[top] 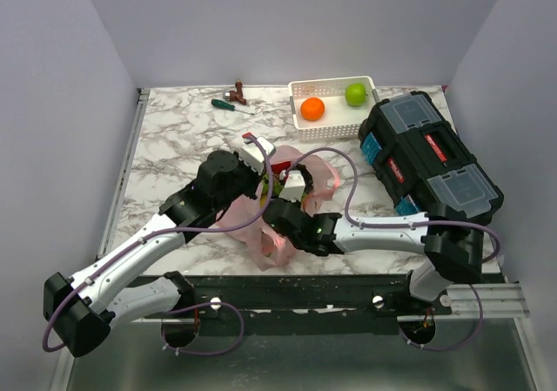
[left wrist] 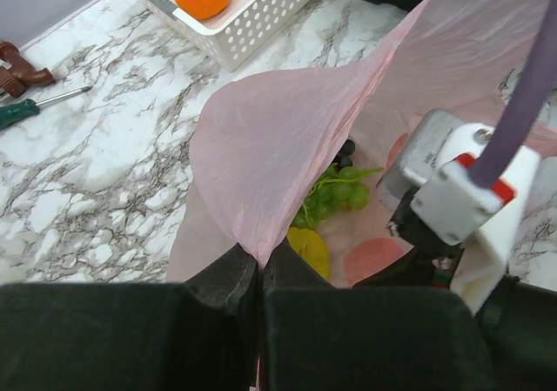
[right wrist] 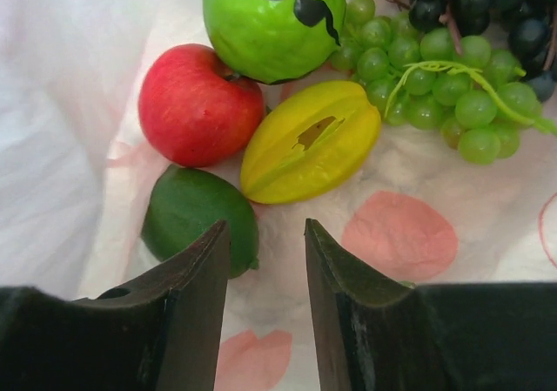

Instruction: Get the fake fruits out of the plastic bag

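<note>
A pink translucent plastic bag (left wrist: 270,130) lies open-mouthed on the table, its edge gathered into a fold. My left gripper is shut on that fold. Inside the bag, the right wrist view shows a green fruit with black marks (right wrist: 287,25), a red fruit (right wrist: 196,104), a yellow fruit (right wrist: 313,143), a dark green fruit (right wrist: 191,212), green grapes (right wrist: 426,82) and black grapes (right wrist: 513,12). My right gripper is over the bag, its fingers apart with an empty gap. The left finger overlaps the dark green fruit in view.
A white basket (top: 326,133) at the back holds an orange (top: 312,109) and a green apple (top: 355,94). On the right stands a black toolbox (top: 431,156). A screwdriver (top: 228,106) and brown pipe pieces (top: 236,93) lie at the back left.
</note>
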